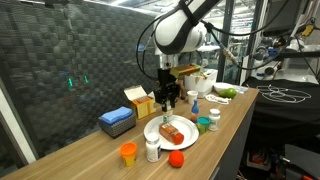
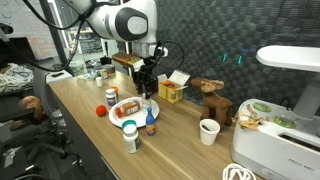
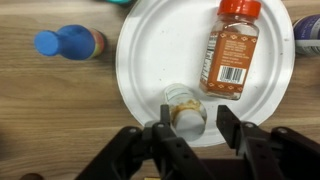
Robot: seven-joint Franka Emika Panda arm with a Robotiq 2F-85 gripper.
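A white plate (image 1: 183, 141) stands on the wooden table. On it lies a spice bottle (image 3: 230, 50) with a red cap and an orange label. Beside the spice bottle, near the plate's edge, is a pale bottle (image 3: 188, 122) seen from above by its cap. My gripper is around this cap, with one black finger (image 3: 163, 145) on either side and slim gaps showing. From the second exterior view, the pale bottle (image 2: 147, 103) looks upright below the gripper. Its lower part is partly hidden in the wrist view.
A blue-capped bottle (image 3: 70, 42) stands close to the plate. Around it are a red ball-like object (image 1: 176, 158), a white jar (image 1: 153, 149), an orange cup (image 1: 129, 153) and a yellow box (image 1: 142, 102). Bare table (image 1: 85, 162) shows at the near left.
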